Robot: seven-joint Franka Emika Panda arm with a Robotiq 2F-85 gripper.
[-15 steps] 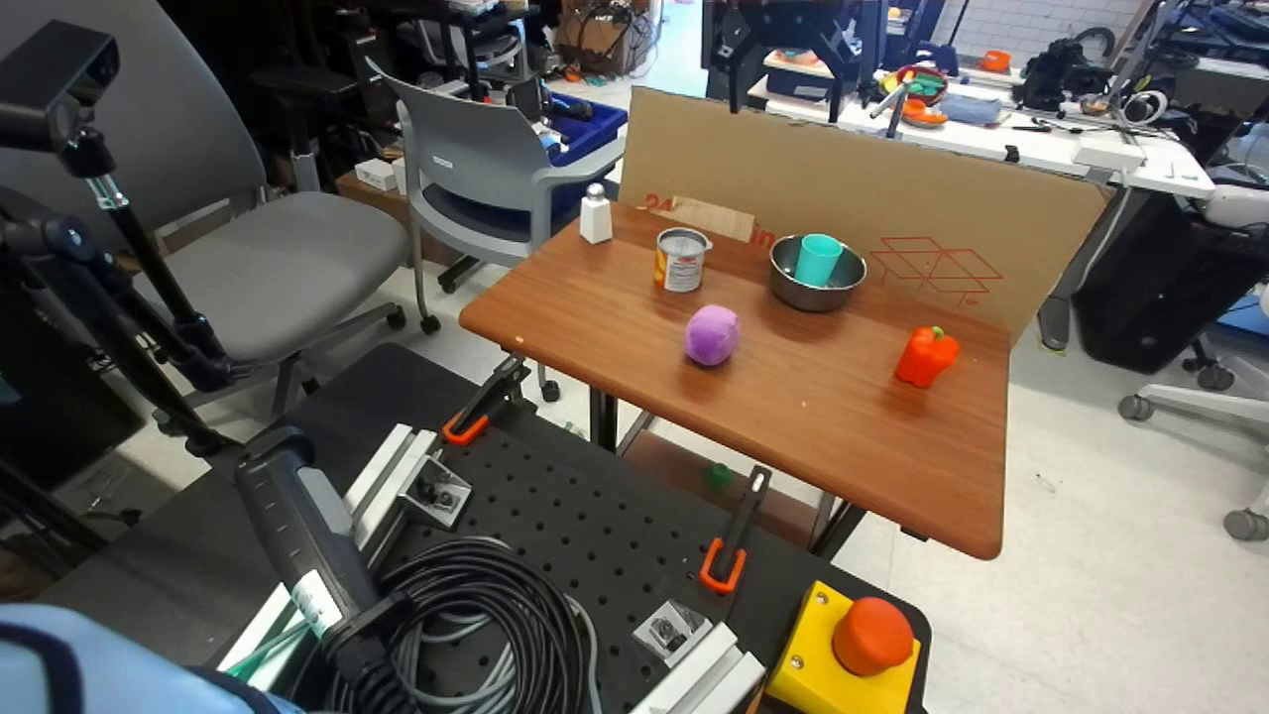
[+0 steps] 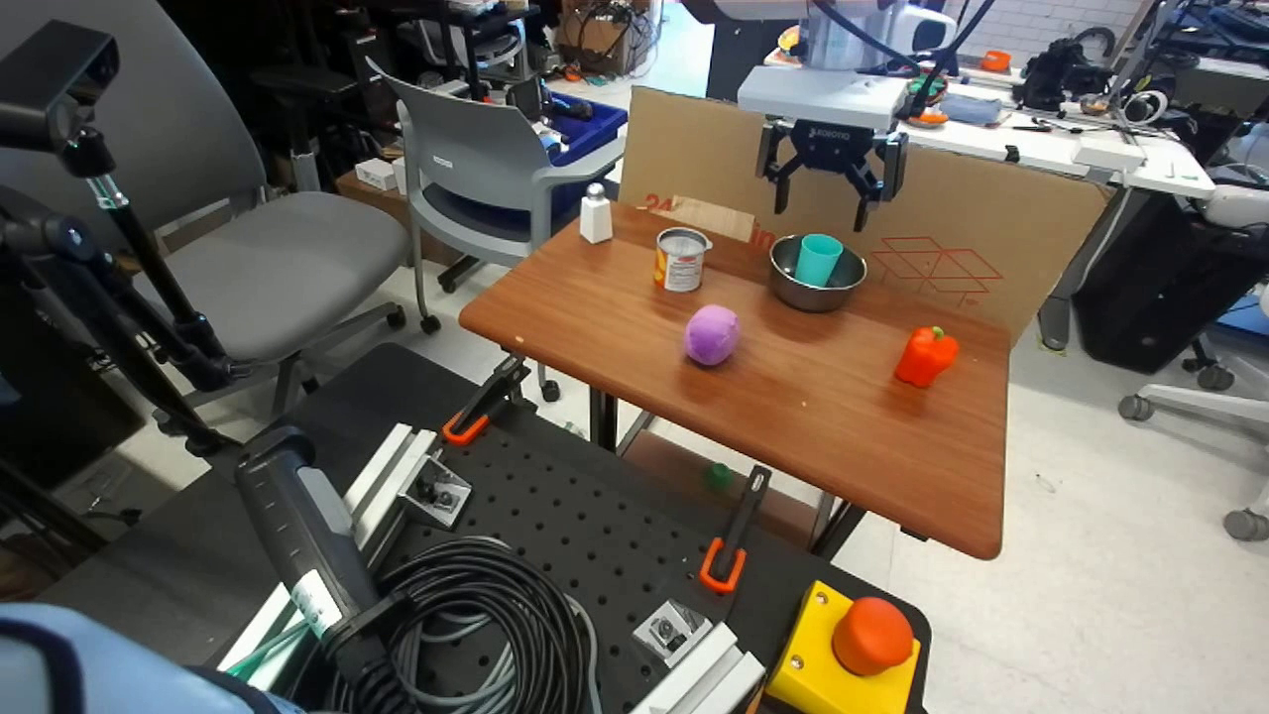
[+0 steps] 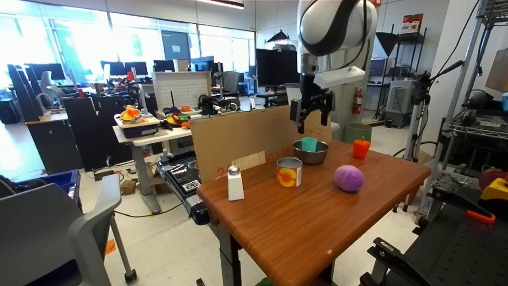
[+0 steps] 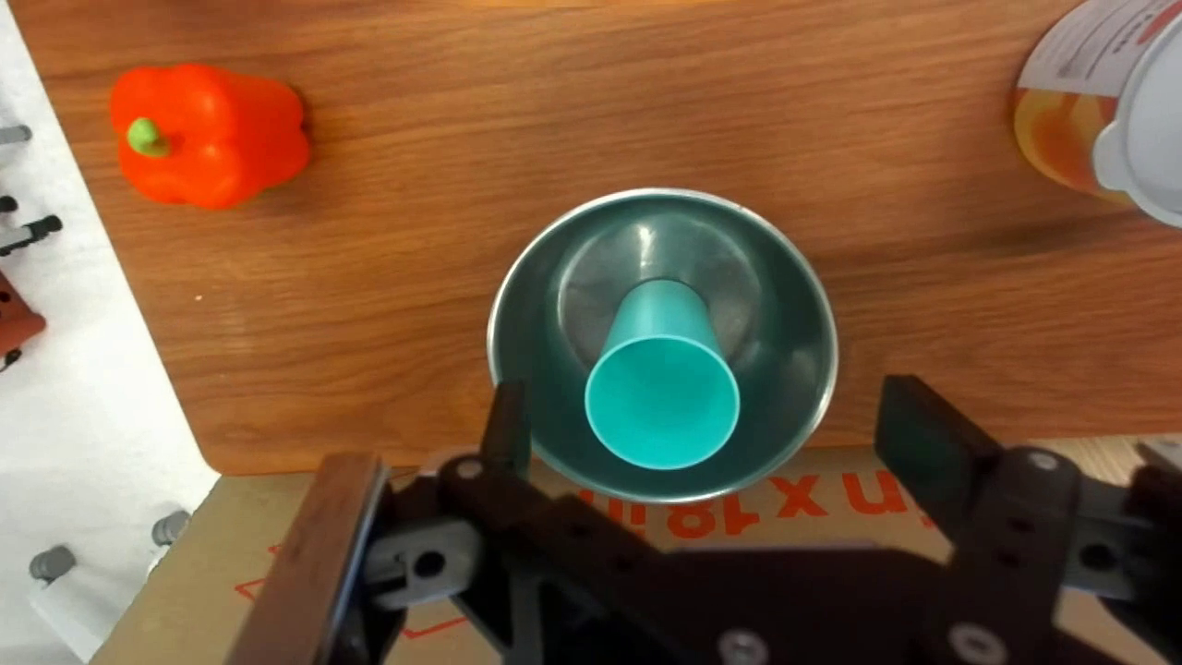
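A teal cup (image 4: pixel 662 388) stands inside a metal bowl (image 4: pixel 792 255) near the back edge of the wooden table. In exterior view 1 the cup (image 2: pixel 818 258) rises above the rim of the bowl (image 2: pixel 791 292). My gripper (image 2: pixel 821 212) hangs above the bowl, fingers wide apart and nothing between them. From the other side, in exterior view 2, the gripper (image 3: pixel 313 124) is just over the cup (image 3: pixel 309 144), clear of it. The wrist view has one dark finger (image 4: pixel 510 427) to each side of the bowl's lower part.
An orange-red pepper (image 2: pixel 925 356), a purple ball (image 2: pixel 713 334), an opened can (image 2: pixel 681 260) and a white shaker (image 2: pixel 596 214) sit on the table (image 2: pixel 833 416). An upright cardboard sheet (image 2: pixel 928 214) lines the back edge. The table's front is clear.
My gripper has come down from above the cardboard sheet to just over the bowl. It was open before as well. The objects on the table have stayed in place.
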